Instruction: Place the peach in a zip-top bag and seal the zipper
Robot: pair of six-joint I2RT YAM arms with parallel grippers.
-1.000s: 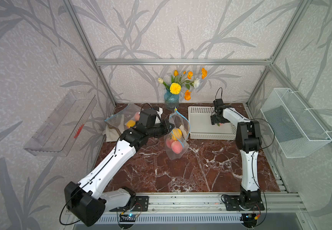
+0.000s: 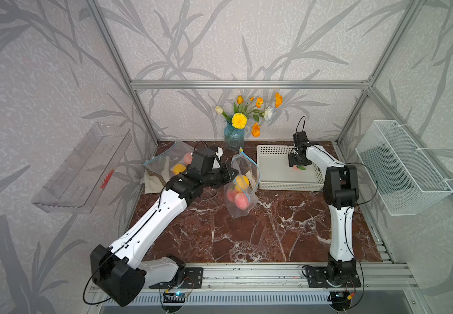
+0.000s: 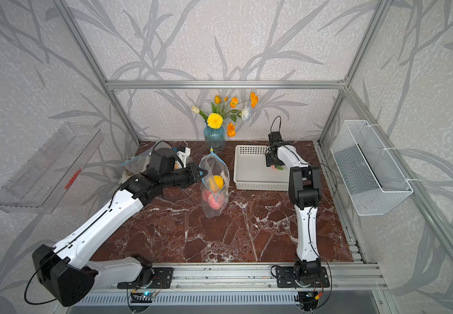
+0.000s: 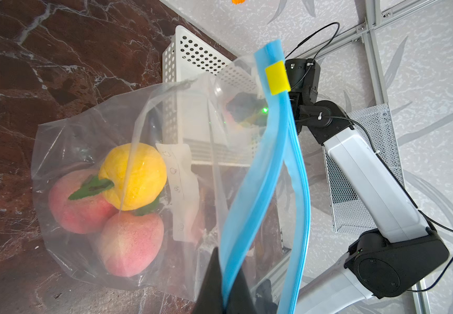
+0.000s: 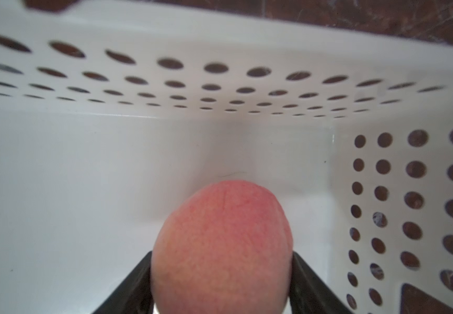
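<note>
My right gripper is shut on a pink peach inside the white perforated basket, also seen in the top left view. My left gripper is shut at the blue zipper edge of a clear bag, which stands open on the table. The bag holds a yellow peach and two pink peaches, with a paper slip beside them.
A second bag with fruit lies behind the left arm. A blue vase of flowers stands at the back. Wire and clear baskets hang on the side walls. The front middle of the marble table is clear.
The right wrist has risen slightly in the basket, and more of the leaf under it shows. The left arm is almost still.
</note>
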